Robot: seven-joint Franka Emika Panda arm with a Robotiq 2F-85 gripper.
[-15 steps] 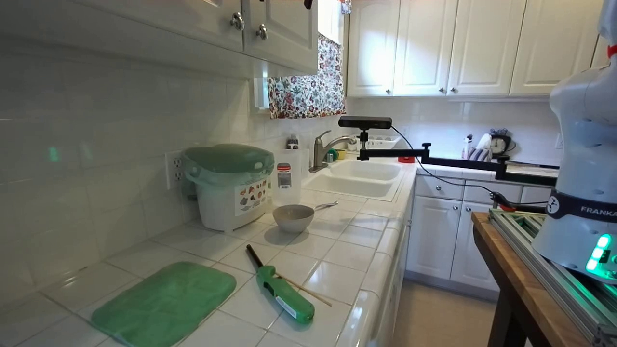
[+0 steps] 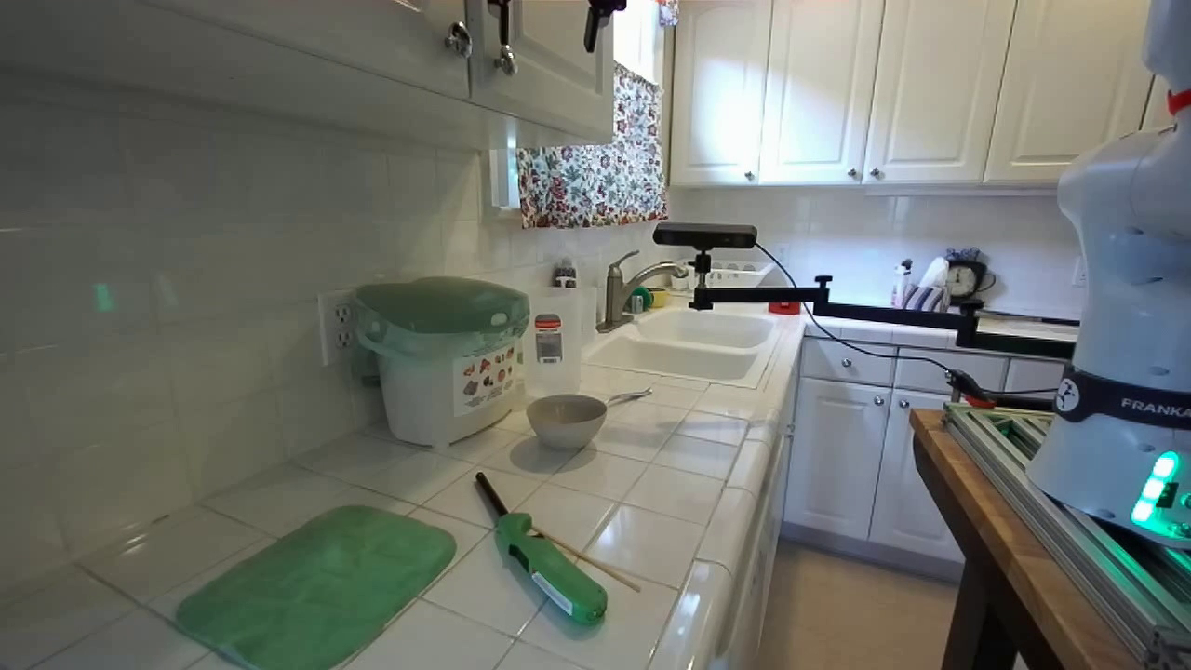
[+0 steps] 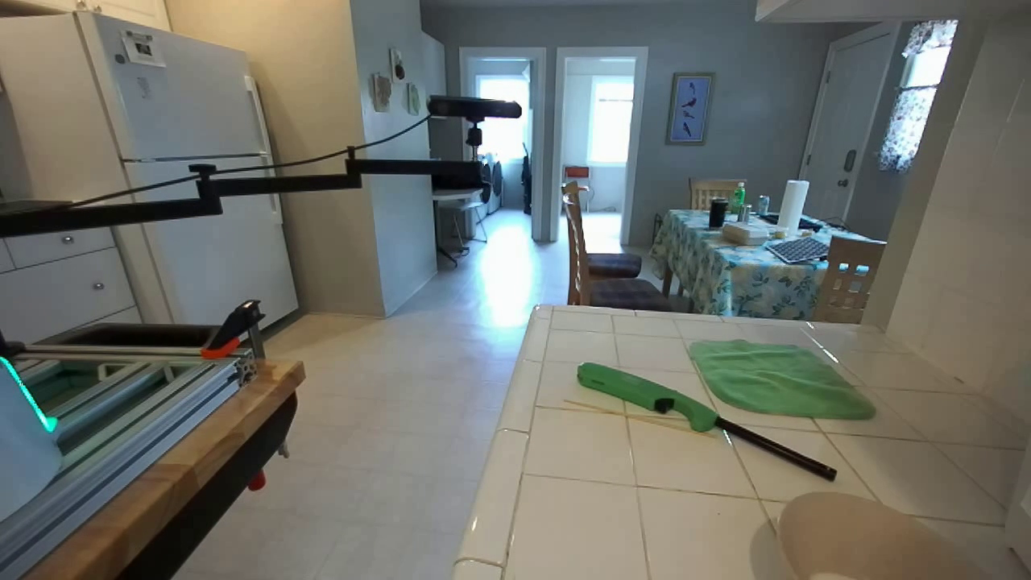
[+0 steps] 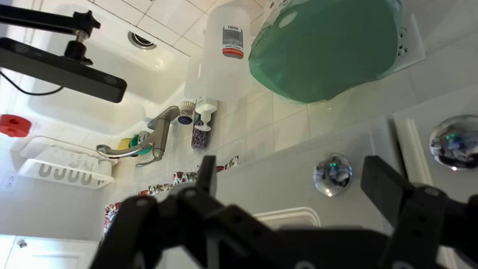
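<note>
High at the cabinet front, my gripper stands open, its fingers (image 4: 207, 174) wide apart. A round metal knob (image 4: 332, 174) on a white cabinet door (image 4: 273, 181) appears between them in the wrist view, nearer the right finger; no contact shows. A second knob (image 4: 458, 142) lies beyond that finger on the neighbouring door. From exterior view 1, the dark fingertips (image 2: 592, 35) hang at the top edge, one just above the farther door's knob (image 2: 505, 60). The rest of the gripper is out of that view.
Below, the tiled counter holds a white bin with a green lid (image 2: 441, 357), a bowl (image 2: 567, 421), a green lighter (image 2: 549, 568) and a green cloth (image 2: 318, 582). A camera on a black arm (image 2: 893, 313) reaches towards the sink (image 2: 698, 359).
My gripper has come lower at the top of exterior view 1, and both fingers now show beside the cabinet door. The doors and counter objects look unchanged.
</note>
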